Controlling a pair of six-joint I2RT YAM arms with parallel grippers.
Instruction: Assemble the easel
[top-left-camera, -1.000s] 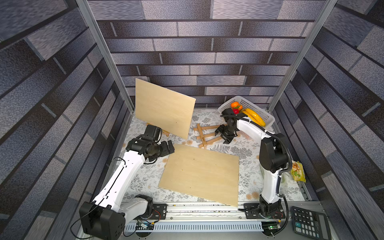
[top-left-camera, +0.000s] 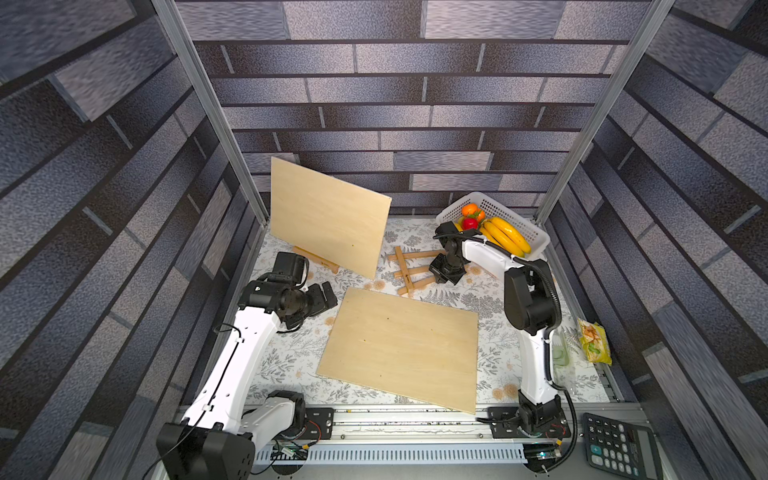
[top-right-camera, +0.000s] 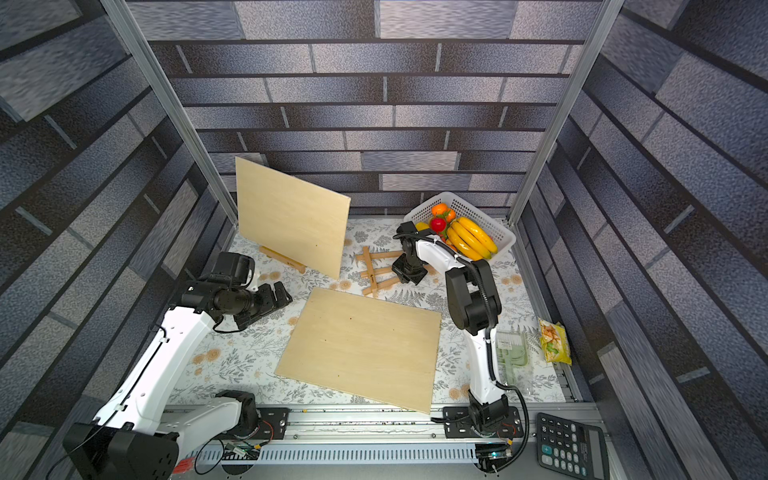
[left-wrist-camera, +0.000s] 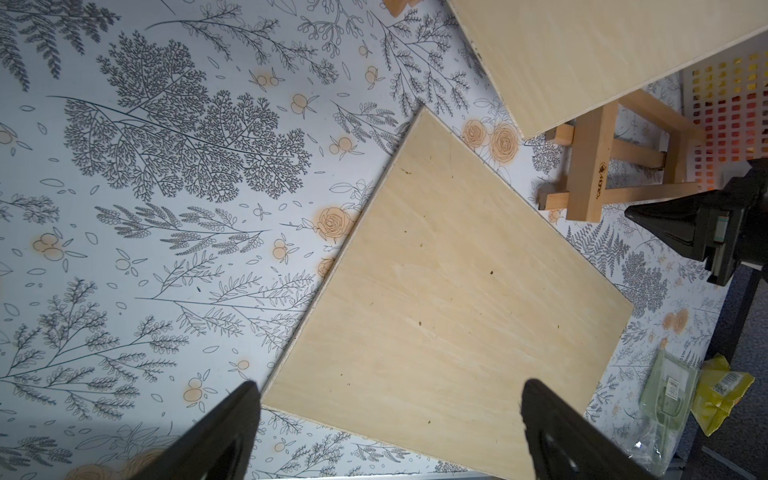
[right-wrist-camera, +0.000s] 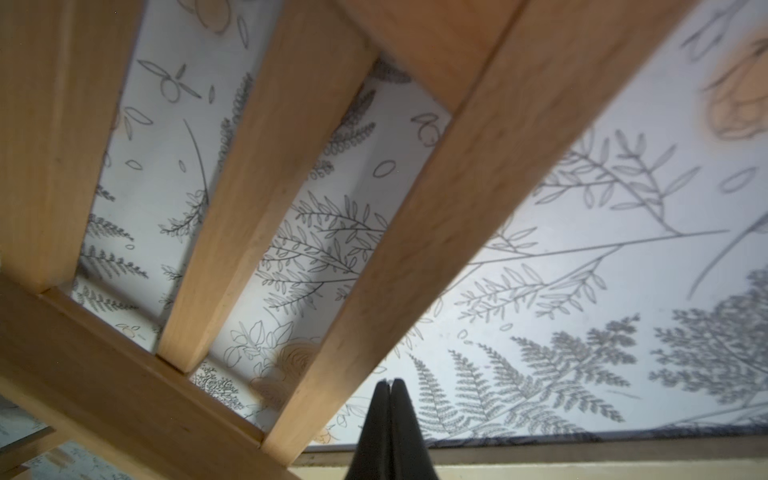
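Note:
A small wooden easel frame (top-left-camera: 402, 268) lies at the back centre; in the right wrist view its slats (right-wrist-camera: 424, 264) fill much of the picture. My right gripper (top-left-camera: 441, 272) is over that frame, shut with nothing visible between its fingers. A wooden panel (top-left-camera: 328, 212) stands at the back left on a wooden stand (top-right-camera: 281, 260). A second panel (top-left-camera: 400, 344) lies flat at the front centre. My left gripper (top-left-camera: 324, 297) stands open at the left, between the two panels, empty, with table below in the left wrist view.
A basket (top-left-camera: 534, 224) of fruit sits at the back right, close behind my right gripper. A yellow packet (top-left-camera: 593, 342) and a clear green item (top-right-camera: 512, 348) lie at the front right. Patterned table is free left of the flat panel.
Since a second ago, my left arm has drawn slightly left and my right arm has shifted a little left. The panels and easel frame look unchanged.

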